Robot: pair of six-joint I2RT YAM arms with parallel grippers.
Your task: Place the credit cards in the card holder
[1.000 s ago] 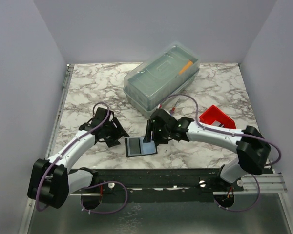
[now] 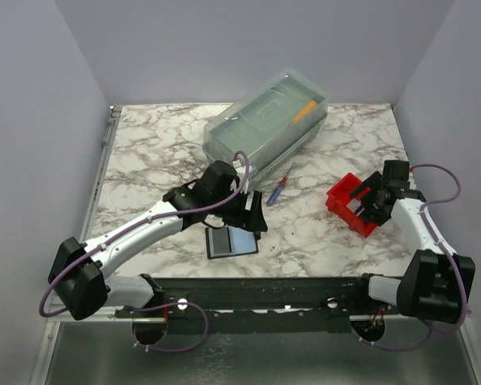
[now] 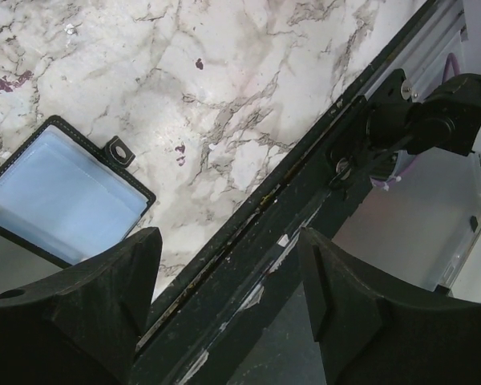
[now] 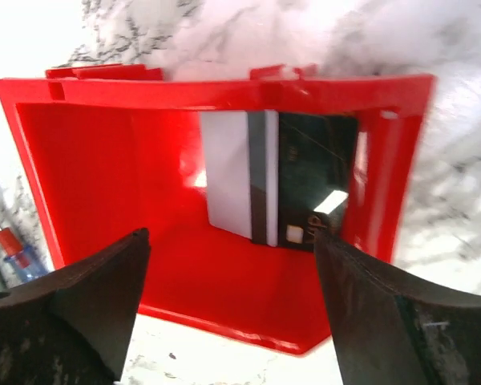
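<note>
The card holder (image 2: 232,241), a black-edged wallet with one grey and one pale blue panel, lies opened flat at the front centre of the table. My left gripper (image 2: 256,215) stands open over its right end, nothing between the fingers; the holder's pale blue panel (image 3: 68,192) shows in the left wrist view. Overlapping cards, a whitish card (image 4: 227,172) and a black card (image 4: 314,176) among them, lean inside the red tray (image 4: 224,309). Above that tray, at the right, hangs my right gripper (image 2: 367,195), its fingers apart and empty.
A large clear-lidded box (image 2: 264,124) takes up the back centre. Beside its front edge lies a screwdriver (image 2: 276,192) with a blue handle. Bare marble table (image 2: 305,245) stretches between holder and tray.
My right gripper has swung from over the card holder to the red tray at the right. The left gripper has shifted rightward, from beside the holder to over its right end.
</note>
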